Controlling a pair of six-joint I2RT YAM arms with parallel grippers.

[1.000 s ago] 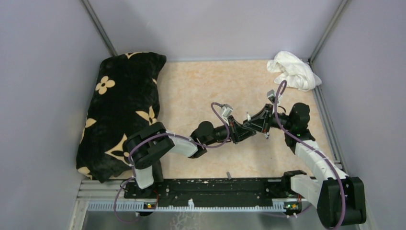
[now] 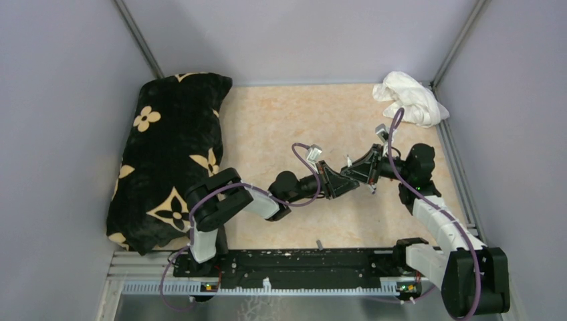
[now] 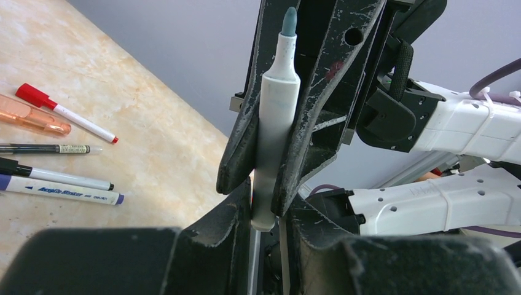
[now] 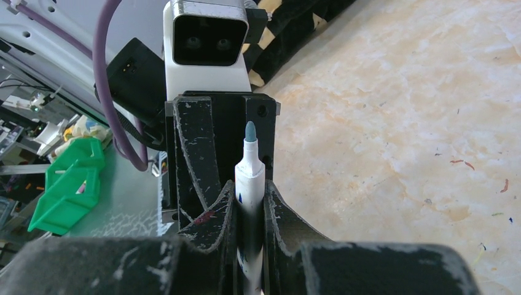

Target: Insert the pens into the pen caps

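Observation:
A white marker with a blue-grey tip stands upright where my two grippers meet, above the middle-right of the table. My right gripper is shut on it; in the right wrist view the marker points up between its fingers. My left gripper is right beside it, its fingers at the marker's lower end; whether they grip it is unclear. In the left wrist view a red-capped marker, an orange pen, a dark pen, a black-capped marker and a purple marker lie on the table.
A dark patterned cushion fills the left side. A white cloth lies at the back right. The table's back middle is clear in the top view.
Over the last second both arms have shifted very slightly around the meeting point. The marker is still held upright between them.

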